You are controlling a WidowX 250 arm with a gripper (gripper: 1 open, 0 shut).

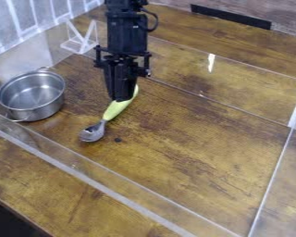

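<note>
My black gripper (119, 93) hangs over the upper end of a spoon (95, 131) with a pale yellow-green handle, which lies on the wooden table. The fingers look close together, partly covering the handle; whether they touch it I cannot tell. A steel pot (30, 95) sits to the left.
Bare wooden table (213, 157) fills the middle and right. Clear panels line the left, right and near sides, with a white wire piece at the back left behind the arm.
</note>
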